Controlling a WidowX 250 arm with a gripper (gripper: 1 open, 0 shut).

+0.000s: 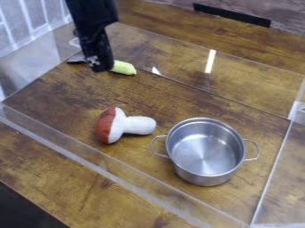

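Note:
My gripper [100,62] is a dark, blurred shape at the upper left of the camera view, above the tabletop and near a pale green object [123,68] with a dark part to its left. Its fingers look shut, with nothing visible between them, though the blur hides detail. A red and white mushroom-shaped object [114,126] lies on its side left of centre. A steel pot [204,151] with two side handles stands empty at the lower right.
Clear low walls [273,178] border the wooden table area [107,178]. The middle and upper right of the wood are bare apart from light reflections.

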